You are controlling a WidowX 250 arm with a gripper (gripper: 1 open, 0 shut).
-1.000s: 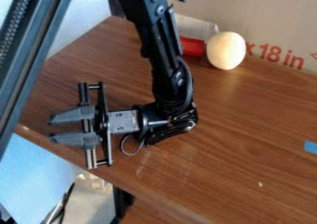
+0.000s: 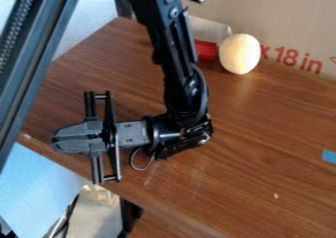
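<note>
The black gripper (image 2: 69, 138) hangs low over the left part of the wooden table, near its front-left edge, pointing left on the bent arm. Its fingers sit close together at the left end; whether anything is between them cannot be made out, and none is visible. A white egg-shaped object (image 2: 239, 53) stands at the back of the table, with a red cylinder (image 2: 206, 50) and a clear cylinder behind the arm beside it.
A cardboard box (image 2: 296, 26) forms the back wall. A metal rail (image 2: 33, 55) runs along the left. Blue tape (image 2: 329, 155) lies at the right. The middle and right of the wooden table (image 2: 262, 163) are clear.
The gripper's fingers were apart about a second ago and are closer together now. The wrist has shifted slightly.
</note>
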